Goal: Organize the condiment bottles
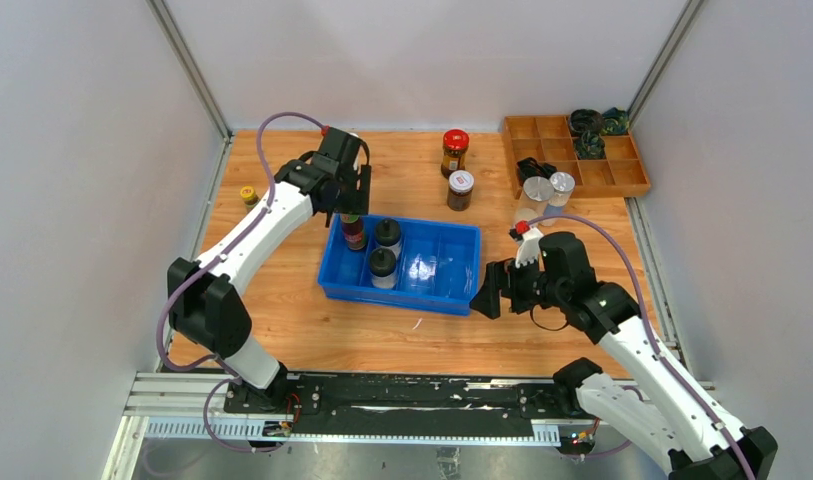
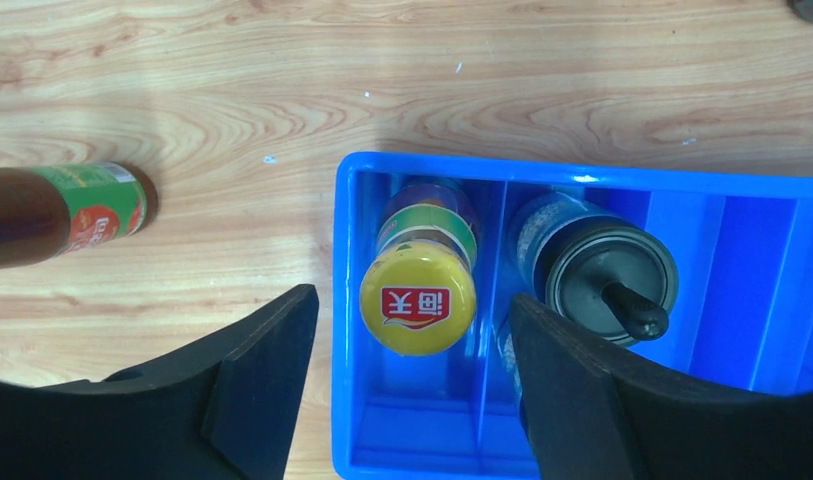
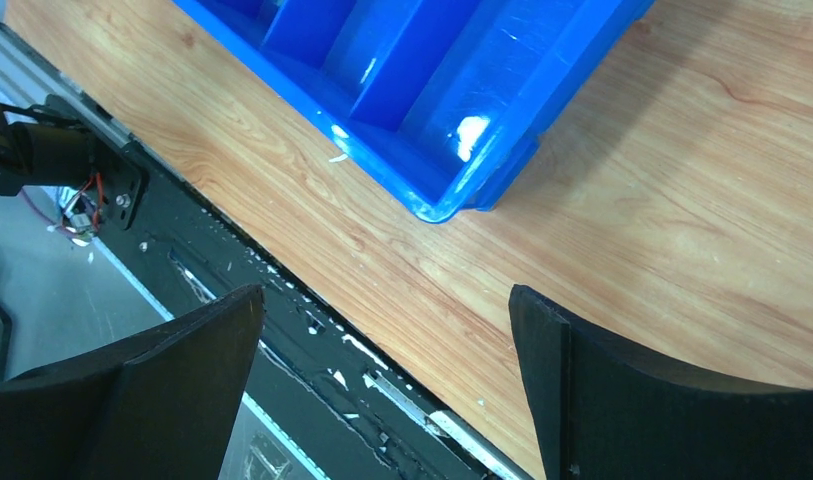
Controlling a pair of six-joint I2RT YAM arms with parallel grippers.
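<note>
My left gripper hangs open over the blue tray (image 1: 432,305), its fingers either side of a yellow-capped bottle (image 2: 418,298) in the end compartment, holding nothing. Two black-lidded containers (image 1: 387,232) share the middle compartment; the third looks empty. Outside stand a bottle with a green label (image 2: 102,205) on the left, a red-lidded jar (image 1: 455,150) and a white-lidded jar (image 1: 460,190) behind. My right gripper is open and empty beside the tray's right front corner.
A wooden sectioned box (image 1: 612,175) with dark items sits at the back right, two clear containers (image 1: 534,198) before it. Bare table lies in front of the tray and at the back left.
</note>
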